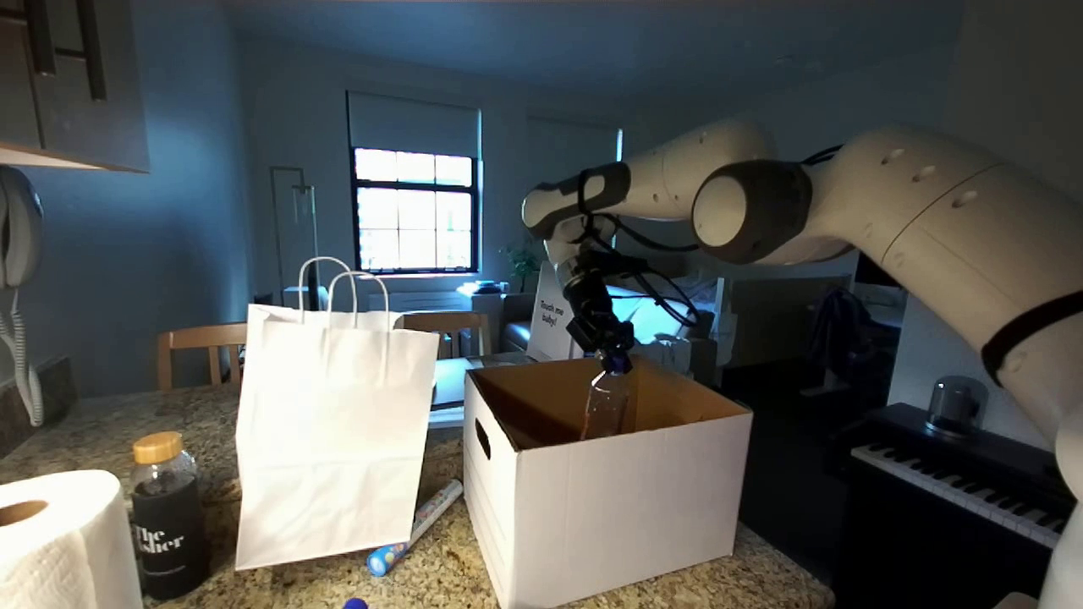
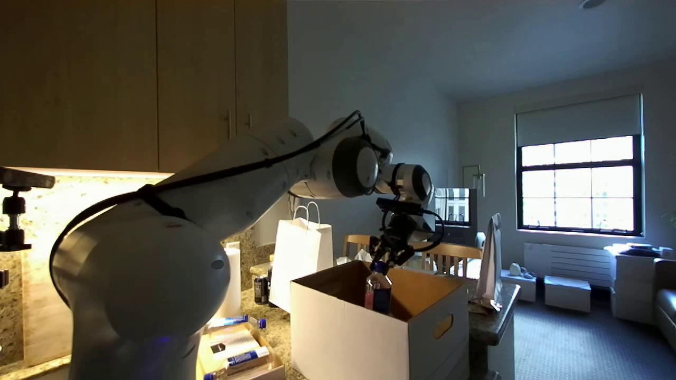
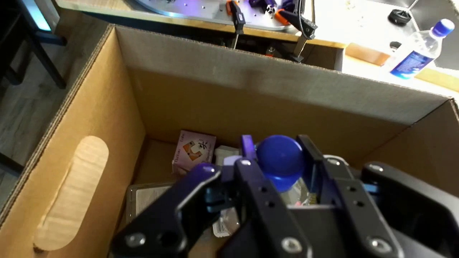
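A clear plastic bottle [image 1: 605, 406] hangs upright, its lower part down inside the white cardboard box [image 1: 629, 507]. My gripper is shut on its blue cap [image 3: 280, 161], one finger on each side. From the other side, the bottle [image 2: 378, 294] shows a dark label, and its bottom is hidden behind the box wall [image 2: 348, 329]. Below the fingers, a small pink box [image 3: 194, 150] and other packages lie on the box floor. Whether the bottle touches them cannot be seen.
A white paper bag [image 1: 335, 436] stands left of the box, with a printed tube [image 1: 416, 526] between them. Further left are a black bottle [image 1: 167, 523] and a paper towel roll [image 1: 66, 548]. Other blue-capped bottles lie outside the box.
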